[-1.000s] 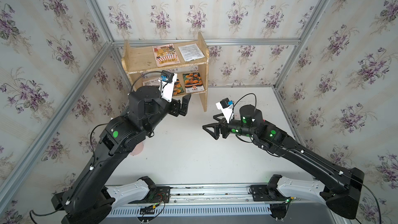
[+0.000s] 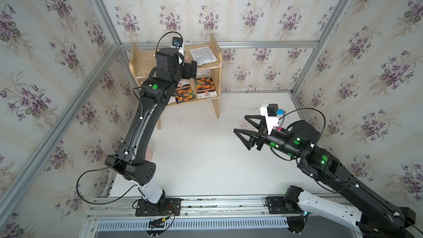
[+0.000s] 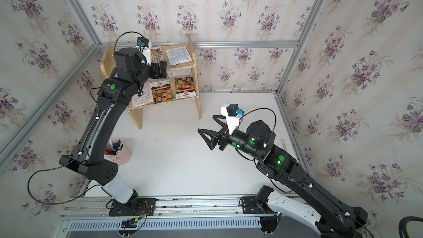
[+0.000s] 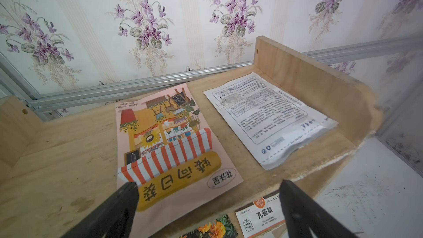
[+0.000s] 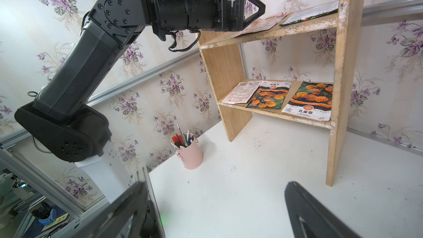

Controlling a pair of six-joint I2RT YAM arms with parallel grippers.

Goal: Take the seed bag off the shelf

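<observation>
A pink seed bag with a striped awning picture [image 4: 169, 145] lies flat on the upper board of the wooden shelf [image 4: 66, 149]. To its right on the same board is a white seed bag with printed text [image 4: 268, 114]. Before the front edge of that board, my left gripper stands open, its blurred fingers apart and nothing between them. On the lower board lie two orange-flower bags [image 5: 269, 94] [image 5: 310, 101] and a pale printed bag [image 5: 242, 92]. Over the table, away from the shelf, my right gripper [image 2: 241, 132] is open and empty.
The shelf's right side panel [image 4: 317, 83] rises beside the white bag. A pink pen cup [image 5: 190, 153] stands at the left of the white table [image 2: 198, 158]. The table's middle is clear.
My left gripper has moved forward, to the front edge of the upper shelf board, its arm now covering the pink bag in the top left view. The right gripper has shifted to the right.
</observation>
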